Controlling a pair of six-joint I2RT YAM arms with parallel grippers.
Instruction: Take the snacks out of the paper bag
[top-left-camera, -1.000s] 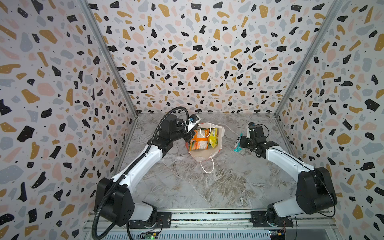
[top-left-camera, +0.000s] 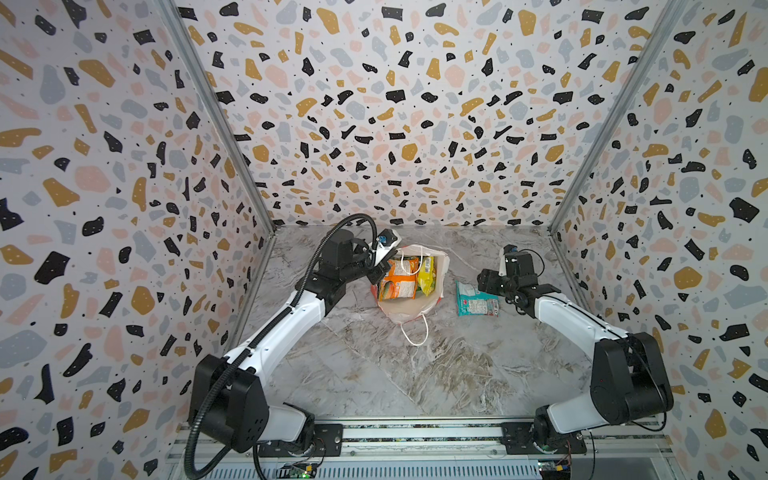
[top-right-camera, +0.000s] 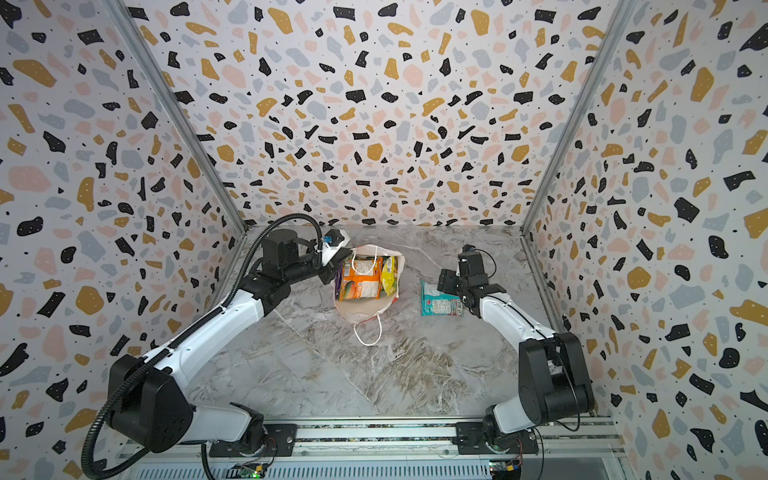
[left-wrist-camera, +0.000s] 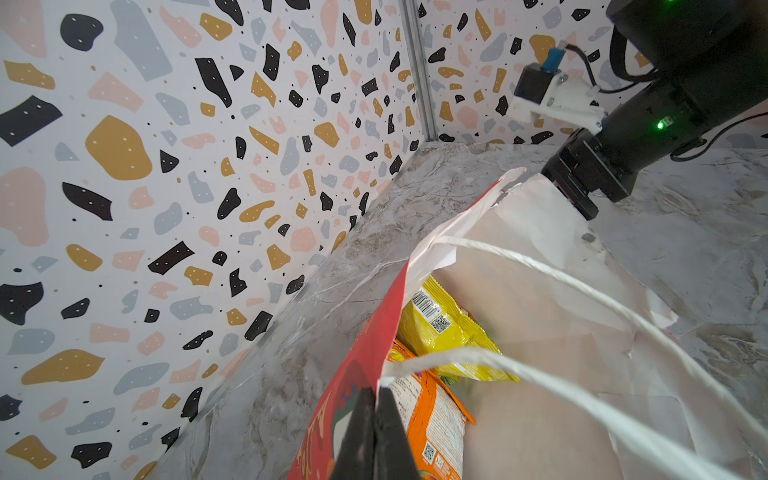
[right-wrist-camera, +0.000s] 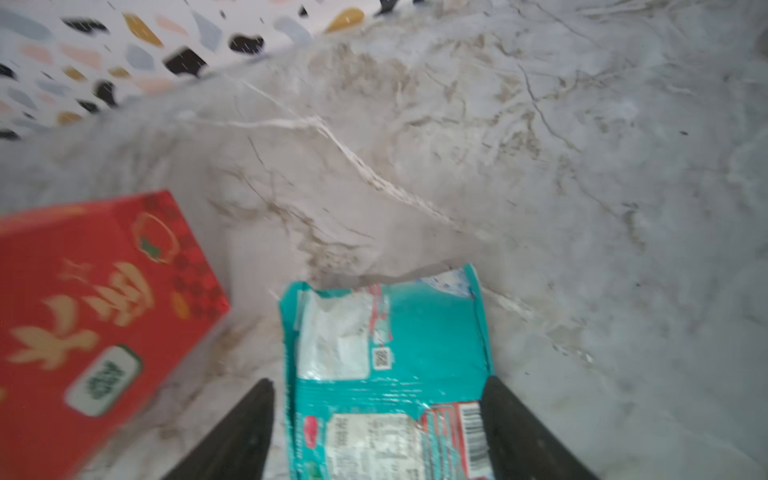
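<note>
The paper bag (top-left-camera: 420, 308) stands open at the middle, holding an orange snack pack (top-left-camera: 397, 288) and a yellow pack (left-wrist-camera: 444, 326). My left gripper is shut at the bag's left rim; nothing thick shows between its fingers. A teal snack pack (right-wrist-camera: 384, 328) lies flat on the table right of the bag. Just above it, my right gripper is apart from the pack, its blurred fingers spread either side of it.
The marble table (top-left-camera: 480, 360) is clear in front and behind the teal pack. Patterned walls close in the back and sides. Bag handles (left-wrist-camera: 560, 276) loop over and in front of the opening.
The teal pack has gone from upright at my right gripper to lying flat on the table. My right arm shifted right. The left arm has not visibly moved.
</note>
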